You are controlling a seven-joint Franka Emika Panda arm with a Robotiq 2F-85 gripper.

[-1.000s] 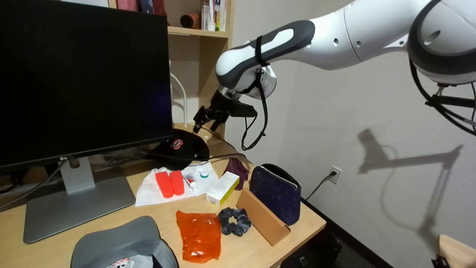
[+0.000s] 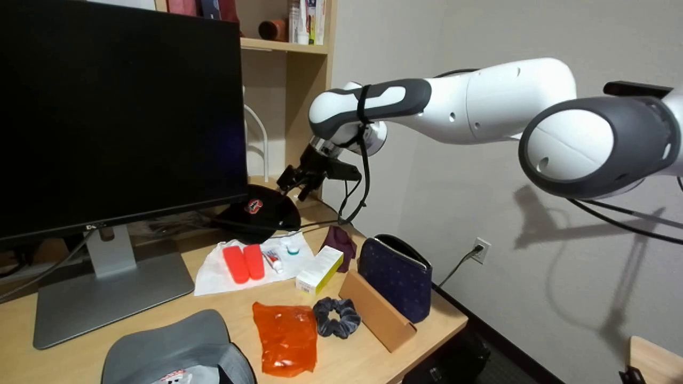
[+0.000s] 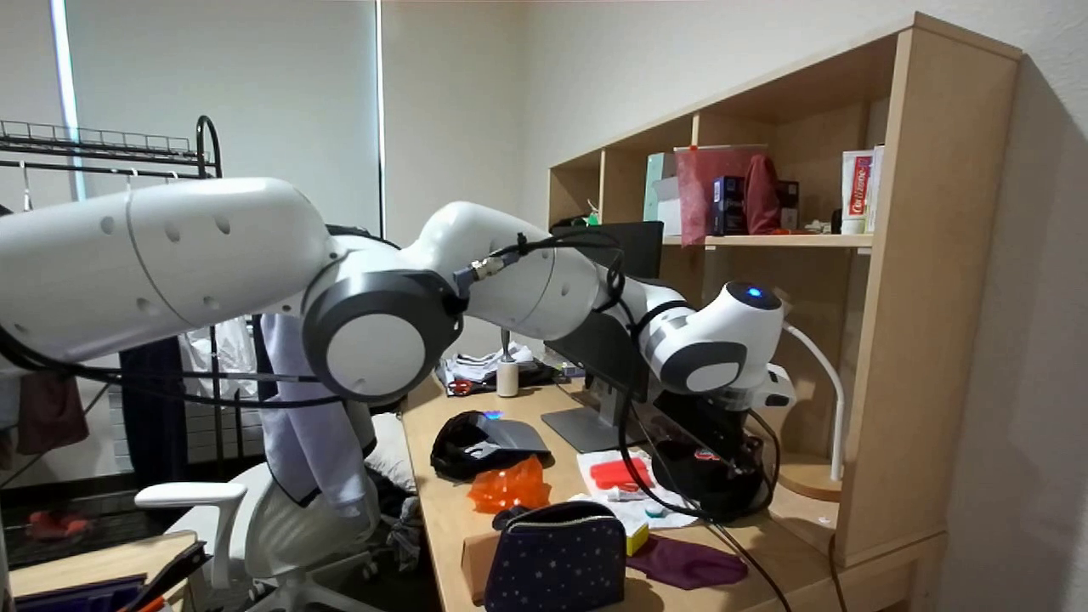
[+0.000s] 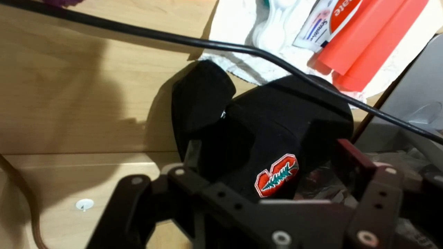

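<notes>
My gripper is open above the black cap (image 4: 265,118), its two fingers wide apart and nothing held between them. The cap, with a red emblem bearing a green tree, lies on the desk by the back corner. In exterior view 1 the gripper (image 2: 299,186) hangs at the cap's rear right side, near the shelf post. From the wrist, the cap fills the space between and beyond the fingers; whether they touch it cannot be told. A black cable (image 4: 249,49) crosses over part of the cap in that view.
A monitor (image 2: 121,121) stands left of the cap. In front lies a white cloth (image 2: 211,275) with a red case (image 2: 235,263) and a toothpaste tube (image 2: 273,261). Nearby are a yellow-white box (image 2: 320,269), a navy pouch (image 2: 397,278), an orange bag (image 2: 286,339) and a grey cap (image 2: 169,339).
The arm's elbow and forearm have come lower and swung left. My gripper has shifted only slightly. Objects on the desk have stayed put.
</notes>
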